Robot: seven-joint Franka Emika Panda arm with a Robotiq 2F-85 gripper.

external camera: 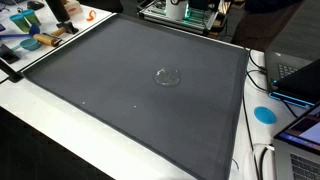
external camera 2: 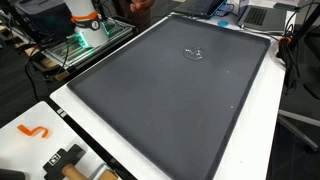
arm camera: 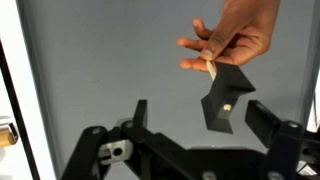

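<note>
In the wrist view my gripper is open, its two dark fingertips far apart. A person's hand (arm camera: 245,32) reaches in from the top and pinches the pale, thin handle of a dark, flat, angled piece (arm camera: 229,78). That piece shows in the gap between my fingers, closer to the right one; no grip on it is visible, and its depth is hard to judge. On the grey board, a clear round object (external camera: 167,76), perhaps a lid or dish, lies flat; exterior view 2 shows the clear object (external camera 2: 193,53) near the far end. Neither exterior view shows my gripper.
Most of the grey board (external camera 2: 165,100) is bare. Tools and an orange item (external camera: 91,15) lie beyond its left end in exterior view 1. Laptops (external camera: 295,80) and a blue disc (external camera: 265,115) sit off to the right. The white arm base (external camera 2: 90,32) stands beside the board.
</note>
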